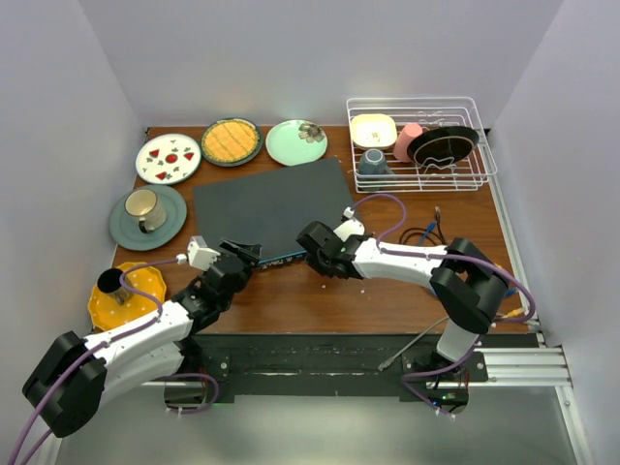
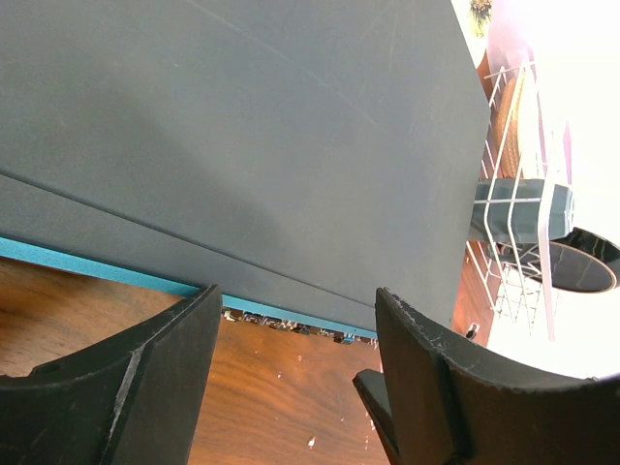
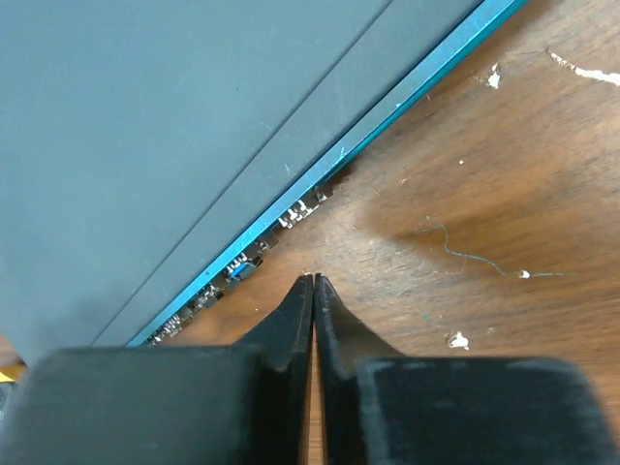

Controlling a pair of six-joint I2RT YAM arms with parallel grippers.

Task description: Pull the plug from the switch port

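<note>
A dark grey flat switch (image 1: 262, 203) with a blue front edge lies mid-table. Its port row (image 3: 247, 262) runs under that edge; I cannot tell whether a plug sits in it. My left gripper is at the switch's left front, open, with nothing between its fingers. My right gripper is shut, nothing between its fingers, just in front of the ports, pointing at bare wood and the port row.
Plates (image 1: 295, 142) line the back and left, with a mug (image 1: 141, 206) and a yellow dish (image 1: 140, 300). A wire rack (image 1: 421, 174) stands back right; cables lie at the right. Bare wood is in front of the switch.
</note>
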